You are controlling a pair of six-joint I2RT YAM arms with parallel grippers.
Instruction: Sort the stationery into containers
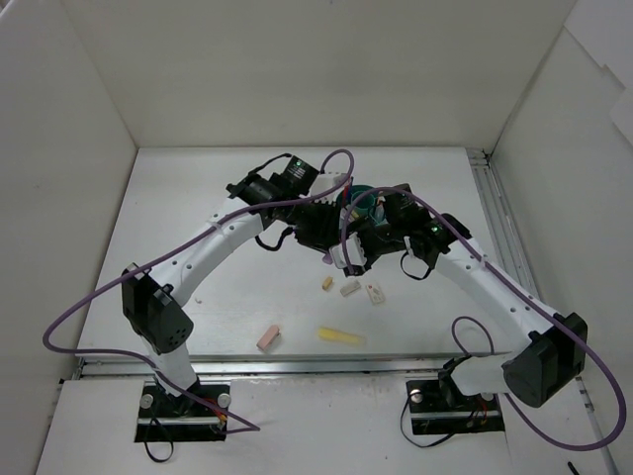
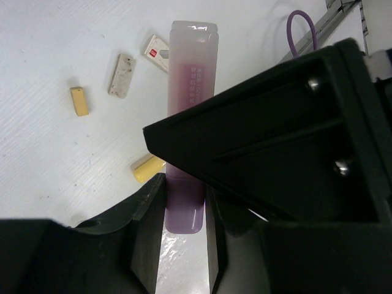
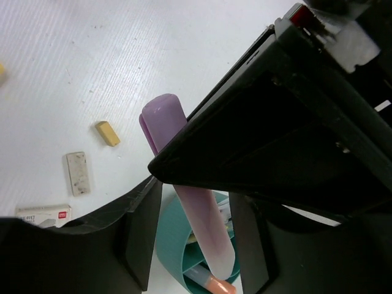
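Note:
A pink-purple marker (image 2: 193, 86) is held upright-slanted between my two grippers above a teal divided holder (image 3: 174, 239), which contains an orange-tipped item (image 3: 217, 285) and others. My left gripper is shut on the marker's purple end. My right gripper is around the same marker; whether its fingers grip it I cannot tell. Below lie a small tan eraser (image 2: 79, 101), a grey eraser (image 2: 121, 76), a white eraser (image 2: 156, 52) with a red mark, a yellow item (image 1: 341, 335) and a pink block (image 1: 267, 336).
The white tabletop (image 1: 168, 237) is clear at the left. A metal rail runs along the front and right edges. The two arms crowd together over the holder, largely hiding it in the top view.

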